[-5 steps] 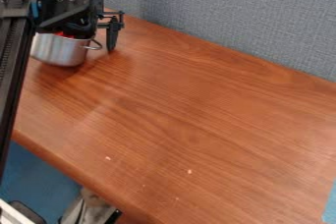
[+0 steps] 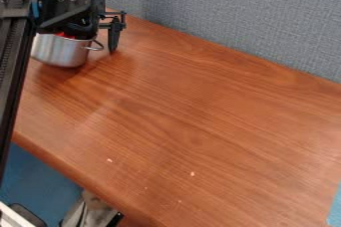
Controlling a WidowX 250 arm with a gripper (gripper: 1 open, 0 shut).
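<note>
In the camera view a steel pot [image 2: 62,52] with a side handle sits at the far left end of the wooden table, partly hidden by my black arm. Something small and red shows at its top. My gripper [image 2: 98,34] is over and beside the pot's right side, a dark finger hanging down just right of the handle. The other finger is mostly hidden, so I cannot tell whether the fingers are open or shut, or whether they touch the pot.
The wooden table [image 2: 200,131] is bare across its middle and right. A grey fabric partition [image 2: 240,17] runs along the back. Blue floor shows past the near edge.
</note>
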